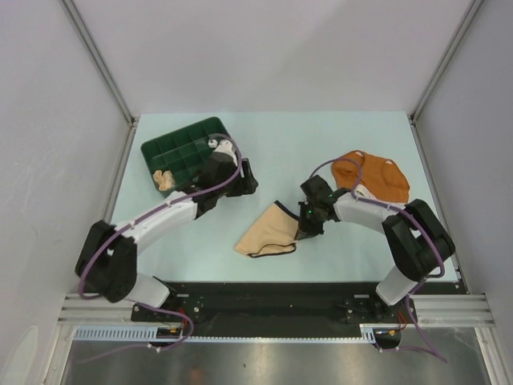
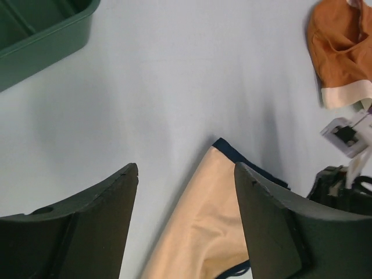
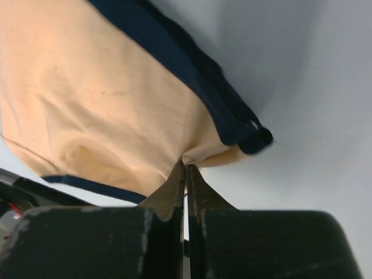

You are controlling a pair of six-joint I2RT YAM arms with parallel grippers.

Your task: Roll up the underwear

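Note:
The peach underwear with dark navy waistband [image 1: 264, 233] lies folded on the middle of the table, turned diagonally. My right gripper [image 1: 309, 233] is down at its right end, shut, with a bit of the fabric pinched where the fingertips meet in the right wrist view [image 3: 187, 165]. My left gripper [image 1: 240, 180] hangs to the upper left of the underwear, open, with nothing between its fingers; in the left wrist view the cloth lies below and beyond its fingertips [image 2: 186, 177].
A green divided box [image 1: 188, 148] with a light tan item in it stands at the back left. Orange-brown cloths [image 1: 377, 176] lie at the right. The back middle and front of the table are clear.

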